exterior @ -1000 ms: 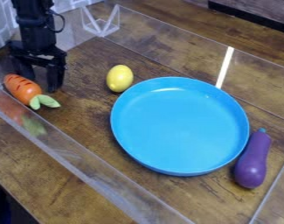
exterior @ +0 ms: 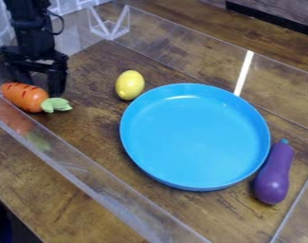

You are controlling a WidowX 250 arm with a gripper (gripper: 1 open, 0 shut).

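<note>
The black robot gripper (exterior: 35,65) is low at the upper left, just behind an orange toy carrot (exterior: 25,95) with green leaves; whether its fingers are open or shut is unclear. A yellow egg-like toy (exterior: 130,84) sits right of them. A large blue plate (exterior: 194,135) fills the centre right, with a purple eggplant toy (exterior: 274,174) beside its right edge.
Clear walls (exterior: 99,178) border the wooden work surface, one running close along the carrot's lower left side. The wood between the carrot and the plate is bare.
The carrot has shifted a little, its leafy end now higher and turned more to the right. The gripper has moved very slightly at most.
</note>
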